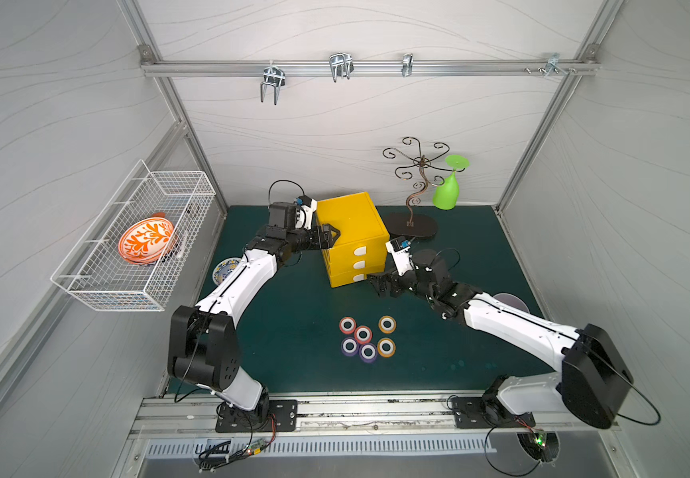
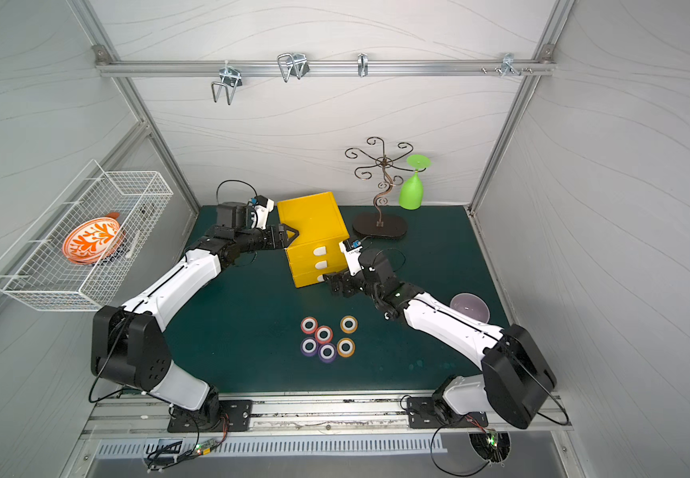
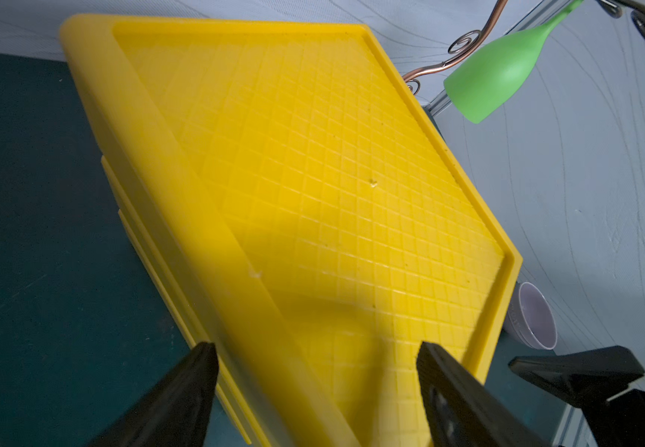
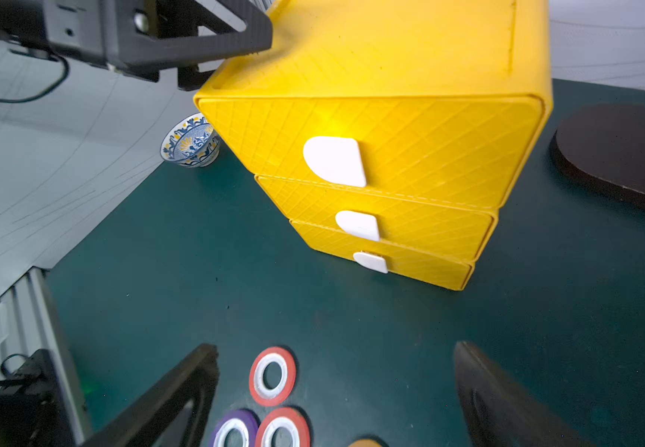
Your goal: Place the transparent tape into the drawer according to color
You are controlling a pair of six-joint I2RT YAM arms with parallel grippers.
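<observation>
A yellow three-drawer box (image 1: 348, 215) with white handles, all drawers closed, stands at the back middle. My left gripper (image 1: 327, 236) is at the top left edge of the box, its fingers parted around that edge in the left wrist view. My right gripper is open and empty, facing the drawer fronts, with the top handle (image 4: 335, 160) in view. Red (image 4: 285, 372), purple (image 2: 327, 359) and orange-yellow (image 2: 345, 354) tape rolls lie in several pairs on the table in front of the box.
A dark stand (image 1: 396, 223) with a green hanging glass (image 1: 445, 195) is right of the box. A patterned bowl (image 4: 188, 145) sits left, a pale bowl (image 2: 469, 302) right. A wire basket (image 1: 105, 290) hangs on the left wall. The table's front corners are clear.
</observation>
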